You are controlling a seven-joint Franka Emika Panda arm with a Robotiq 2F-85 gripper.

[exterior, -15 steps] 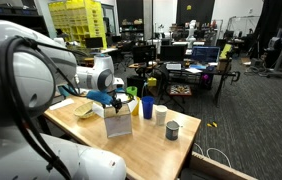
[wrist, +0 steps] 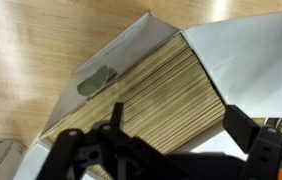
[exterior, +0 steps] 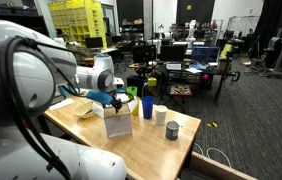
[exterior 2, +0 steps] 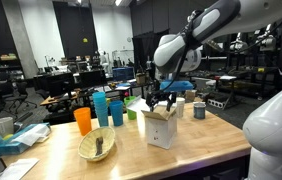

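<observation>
A white cardboard box (exterior: 118,124) stands on the wooden table with its flaps spread. My gripper (exterior 2: 165,101) points down just over the box's open top. In the wrist view, the fingers of the gripper are wide apart, and nothing shows gripped between them. Below them lies a ribbed tan cardboard surface (wrist: 166,88) within the box. A small grey-green object or patch (wrist: 96,82) sits on a pale flap left of the gripper. How far the fingertips reach into the box cannot be told.
Beside the box are a blue cup (exterior: 147,106), a white cup (exterior: 160,117) and a grey mug (exterior: 172,130). A woven basket (exterior 2: 97,146) holds a dark item. An orange cup (exterior 2: 82,122) stands behind it. Bare table (exterior: 146,155) lies toward the near right.
</observation>
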